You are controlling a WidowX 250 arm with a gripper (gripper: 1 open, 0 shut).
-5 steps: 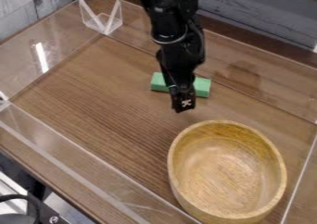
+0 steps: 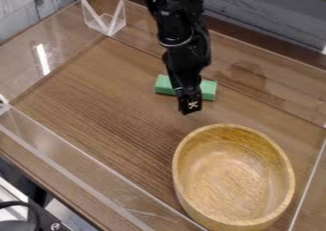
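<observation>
My black gripper (image 2: 188, 99) reaches down from the top of the view over a green block (image 2: 208, 90), which lies on the wooden table (image 2: 102, 130). The gripper's lower end is in front of the block's middle and hides part of it. It is open; whether it touches the block I cannot tell.
A large round yellow wooden bowl (image 2: 234, 178) stands at the lower right, in front of the block. A clear plastic V-shaped holder (image 2: 105, 15) is at the upper left. Clear plastic edging runs along the left side, and the middle left of the table is clear.
</observation>
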